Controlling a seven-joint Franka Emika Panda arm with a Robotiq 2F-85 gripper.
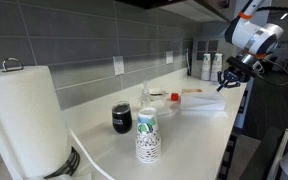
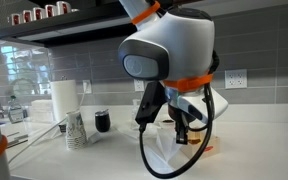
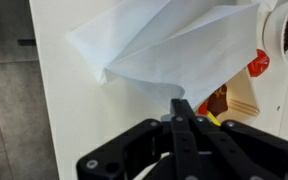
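A white sheet (image 3: pixel 174 45), creased and partly folded over, spreads across the counter in the wrist view. Its near edge comes right up to the fingertips of my gripper, which is shut; whether the thin sheet is pinched there I cannot tell. From exterior view 1, the sheet (image 1: pixel 202 104) is low on the counter near its front edge, with my gripper (image 1: pixel 223 88) at its right end. In exterior view 2 the sheet (image 2: pixel 164 148) shows beside the arm, whose fingertips reach down to it.
A wooden tray (image 3: pixel 242 95) with brown and red items sits beside the sheet, near a white bowl (image 3: pixel 276 30). Stacked cups (image 1: pixel 148 140), a dark tumbler (image 1: pixel 122 118) and a paper towel roll (image 1: pixel 29 120) stand farther left. The counter's front edge is close.
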